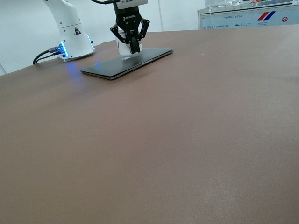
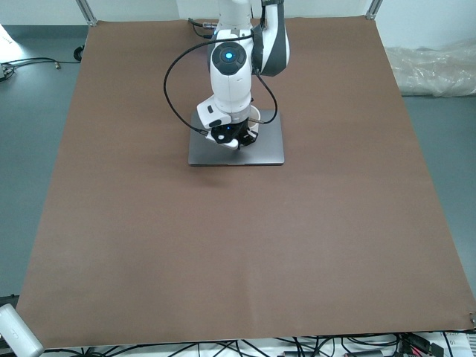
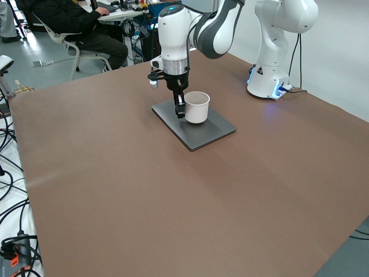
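A white mug [image 3: 196,109] is held by my gripper just above a dark grey flat slab [image 3: 204,134] toward the back of the brown table. My gripper [image 3: 180,112] is lowered beside the mug, pointing down, in the right view. In the top view the black gripper [image 1: 135,44] is in front of the mug, which it largely hides. The left view shows the slab [image 2: 264,152] with the arm's wrist over it and only part of the mug behind. The fingers are shut on the mug.
The brown table [image 2: 245,245] is otherwise bare, with wide free room around the slab. The arm's base [image 1: 77,42] stands at the table's edge. Cables lie beyond another edge, and a seated person [image 3: 81,29] is in the background.
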